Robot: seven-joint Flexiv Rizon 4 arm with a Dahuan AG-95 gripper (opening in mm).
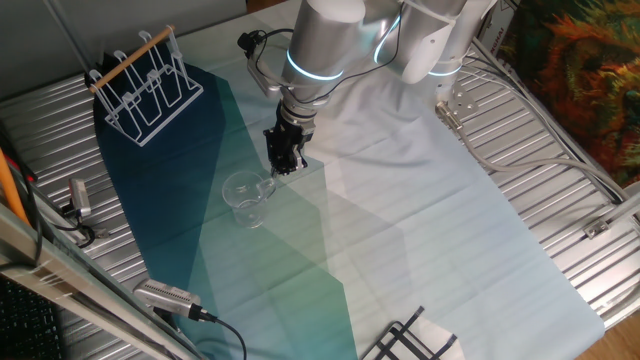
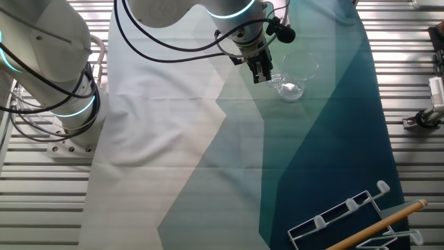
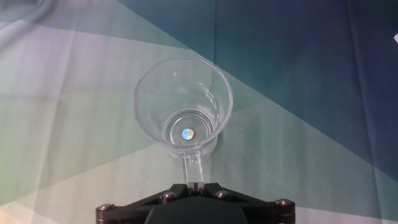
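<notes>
A clear, empty cup with a side handle (image 3: 183, 102) stands upright in the wrist view, its mouth facing the camera and a small shiny spot on its bottom. Its handle points toward my gripper, whose fingertips are drawn together on the handle's outer end. From the first exterior side, the cup (image 1: 248, 203) appears over the green part of the cloth, with the gripper (image 1: 276, 174) at its handle. The other exterior view has the cup (image 2: 291, 89) just right of the gripper (image 2: 262, 79). Whether the cup's base touches the cloth is hard to tell.
On the dark blue cloth stands a white wire rack with a wooden bar (image 1: 150, 98). Another dark rack (image 1: 410, 342) lies at the front edge. A small camera (image 1: 168, 297) sits by the frame at left. Much of the pale cloth (image 1: 430, 220) is clear.
</notes>
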